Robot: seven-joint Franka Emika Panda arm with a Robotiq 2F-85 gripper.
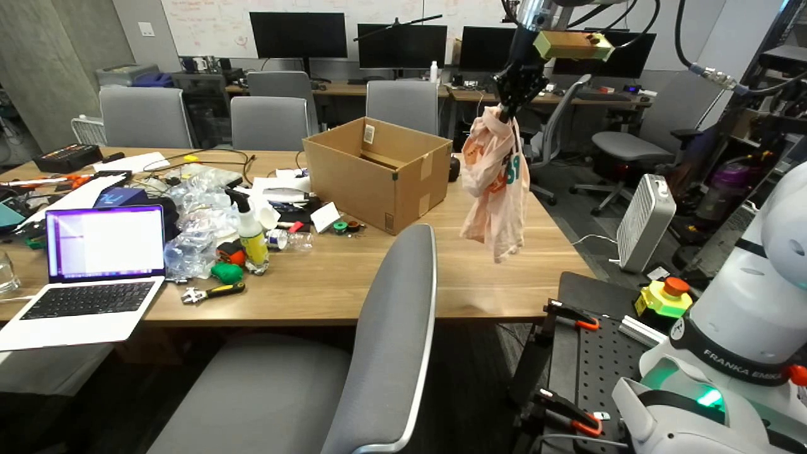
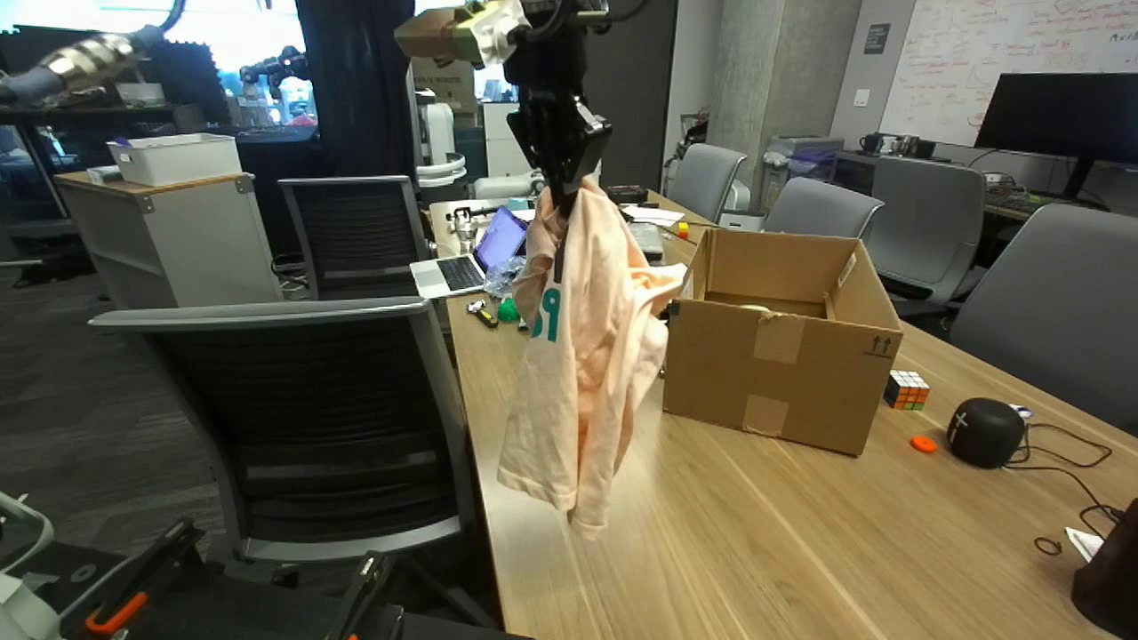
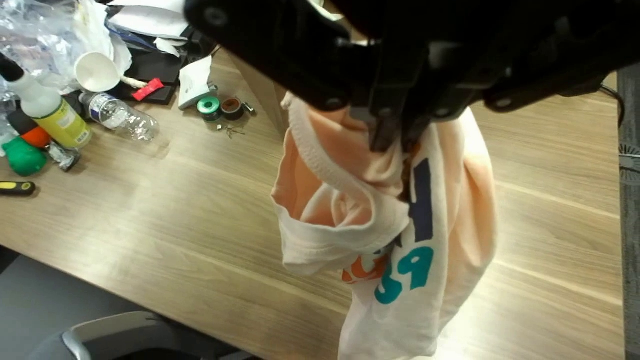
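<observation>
A pale pink shirt (image 1: pixel 495 189) with teal and orange print hangs in loose folds over the bare right part of the table. My gripper is shut on its upper part, near the collar as the wrist view shows. In exterior view 2 the shirt (image 2: pixel 581 363) hangs full length from the gripper (image 2: pixel 565 197), beside the open cardboard box (image 2: pixel 779 352). From exterior view 1 the box (image 1: pixel 378 178) stands to the left of the shirt. Most of the box's inside is hidden by its walls.
Clutter fills the table's left side: a laptop (image 1: pixel 106 257), a spray bottle (image 1: pixel 251 231), plastic wrap and a wrench (image 1: pixel 213 292). A speaker (image 2: pixel 983 432) and a puzzle cube (image 2: pixel 907 390) lie past the box. A grey chair (image 1: pixel 386 340) stands at the near edge.
</observation>
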